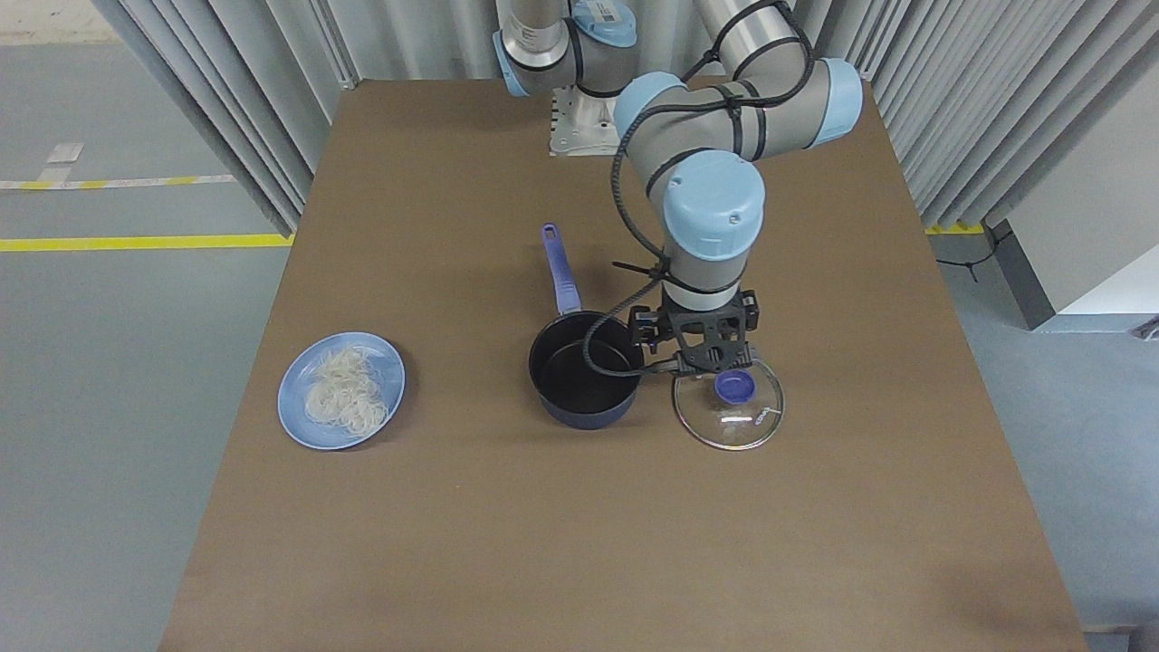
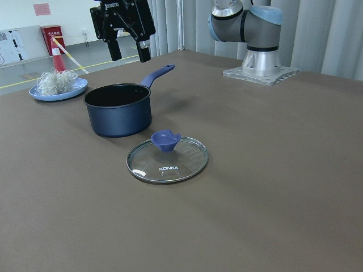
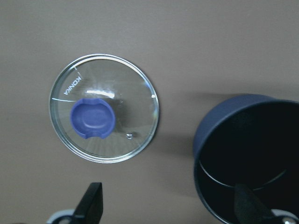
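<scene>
A dark blue saucepan (image 1: 582, 386) with a blue handle stands mid-table; in the wrist view its round body (image 3: 252, 140) fills the right. The glass lid (image 1: 739, 429) with a blue knob (image 2: 166, 140) lies beside it, flat on the table. My gripper (image 2: 130, 54) hangs above the gap between the pan and the lid, its fingers apart with nothing seen between them. In the front view the arm partly hides the pan and lid.
A blue plate (image 1: 306, 407) of white noodles sits to the left. My arm's base (image 2: 262, 71) stands at the back. The table's front is clear.
</scene>
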